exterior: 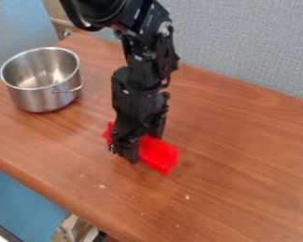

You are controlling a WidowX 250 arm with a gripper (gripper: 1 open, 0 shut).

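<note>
My black gripper [132, 142] reaches down to the middle of the wooden table, shut on a red block [161, 156] that lies on or just at the tabletop. The block sticks out to both sides of the fingers, more to the lower right; its middle is partly hidden by the gripper.
A steel pot [42, 80] with side handles stands at the back left of the table. The right part of the table is clear. The table's left edge runs along the lower left, and a grey wall is behind.
</note>
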